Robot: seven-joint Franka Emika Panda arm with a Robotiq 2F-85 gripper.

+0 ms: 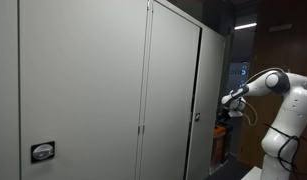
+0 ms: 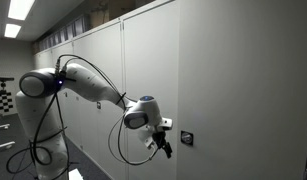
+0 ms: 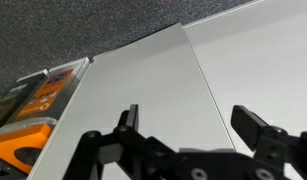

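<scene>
My gripper stands open, and only a pale panel shows between its dark fingers in the wrist view. In exterior view 2 the gripper is held in front of the tall grey cabinet doors, just left of a dark door handle. I cannot tell whether it touches the door. In exterior view 1 the gripper is small and far off at the right, beyond the cabinet front; a handle sits on the door near it.
An orange-and-clear box lies at the left of the wrist view, beside the panel. Dark grey carpet runs along the top. A second handle is on the nearest door. Loose cables loop around the arm.
</scene>
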